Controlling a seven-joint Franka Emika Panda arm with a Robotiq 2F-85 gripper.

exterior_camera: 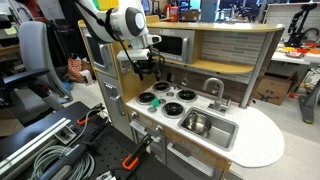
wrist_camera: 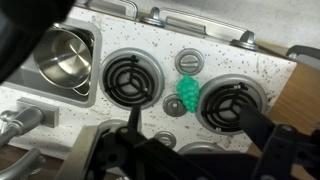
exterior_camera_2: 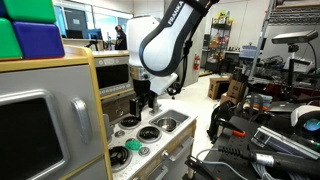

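A green bumpy object (wrist_camera: 188,92) lies on the white stovetop, between two burners and touching a small round knob; it looks like a toy bunch of grapes. In exterior view 1 the same green thing (exterior_camera: 155,101) is near the counter's front edge. My gripper stands open above the stove, with nothing between its fingers. The green object appears a little beyond the gap between the fingertips in the wrist view. A metal pot (wrist_camera: 62,58) sits in the sink.
Black coil burners (wrist_camera: 130,80) surround the green object. The faucet (exterior_camera: 217,93) rises behind the sink (exterior_camera: 220,133). A wooden shelf and microwave (exterior_camera: 172,46) stand close to the arm. The counter's right end is clear.
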